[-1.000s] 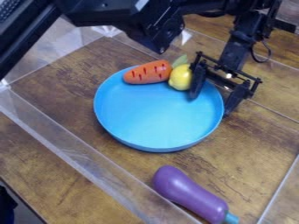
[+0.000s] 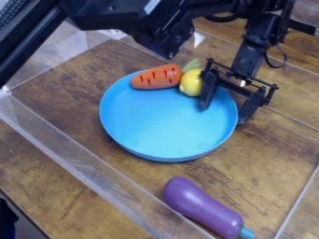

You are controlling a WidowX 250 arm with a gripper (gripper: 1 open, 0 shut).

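My black gripper (image 2: 234,93) is over the right rear rim of a round blue plate (image 2: 162,125), right beside a yellow object (image 2: 192,82). Its dark fingers hide part of that object, so whether they are shut on it is unclear. An orange toy carrot (image 2: 157,77) lies on the plate's back edge, left of the yellow object.
A purple toy eggplant (image 2: 202,207) lies on the wooden table (image 2: 62,103) at the front right. A clear plastic edge runs along the left side. Bare table surrounds the plate on the left and right.
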